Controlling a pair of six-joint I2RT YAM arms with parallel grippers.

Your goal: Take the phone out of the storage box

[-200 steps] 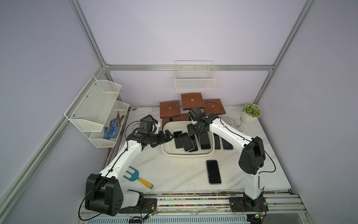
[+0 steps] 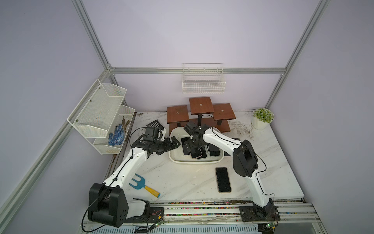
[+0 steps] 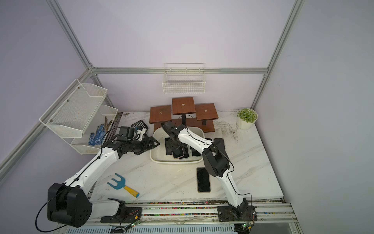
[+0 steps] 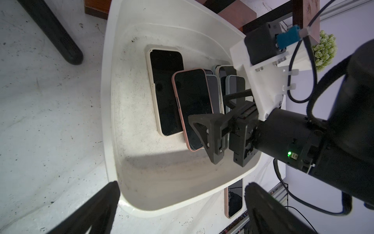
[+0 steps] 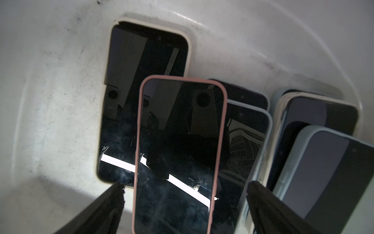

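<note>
The white storage box (image 4: 111, 117) holds several phones lying screen up. One phone with a pink edge (image 5: 177, 156) rests partly across a black phone in a pale case (image 5: 124, 101) and another phone (image 5: 245, 117) on its other side. My right gripper is open above the pink-edged phone, one finger (image 5: 103, 210) off each long side, nothing gripped. In the left wrist view, the right fingertips (image 4: 214, 156) hover over that phone's lower end. My left gripper is open and empty at the box's left rim.
Outside the box, a phone (image 2: 222, 179) lies on the table in front, and others (image 3: 219, 146) lie to the right. A blue fork with yellow handle (image 2: 144, 184) sits front left. Brown stands (image 2: 201, 106) rise behind the box; a plant pot (image 2: 261, 119) stands back right.
My right arm has swung left over the box, from above the right-hand phones to the pink-edged phone. The left arm has barely moved, and the phones lie where they were.
</note>
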